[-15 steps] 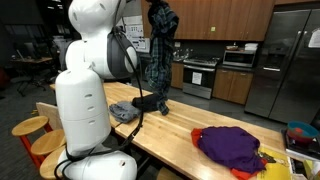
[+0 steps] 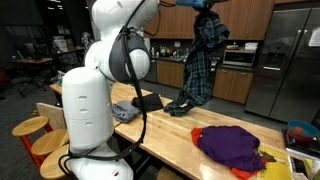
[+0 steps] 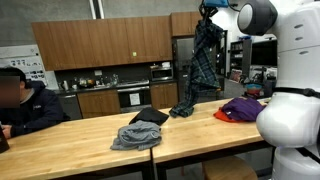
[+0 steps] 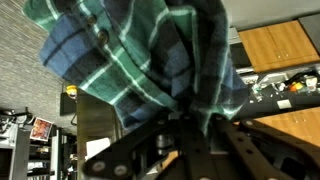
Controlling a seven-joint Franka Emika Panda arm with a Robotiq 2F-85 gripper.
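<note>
High over the table, my gripper (image 2: 206,12) is shut on a dark plaid cloth (image 2: 198,72), which looks like a shirt. The cloth hangs down in a long drape, and its lower end reaches near the far part of the wooden table (image 2: 160,138); whether it rests there is hard to tell. Green and blue checks and some buttons on the plaid cloth (image 4: 130,60) fill much of the wrist view. Bunched fabric hides my fingertips there.
A purple cloth (image 2: 230,146) with red and yellow items beside it lies at the table's right. Grey cloth (image 3: 140,136) and black cloth (image 3: 147,115) lie toward the other end. Bare tabletop shows between these groups. Stools (image 2: 45,145) stand beside the table.
In exterior view 1, my gripper has come down into view at the top and moved right. The plaid cloth has gone with it, its lower end swinging right, away from the black cloth.
</note>
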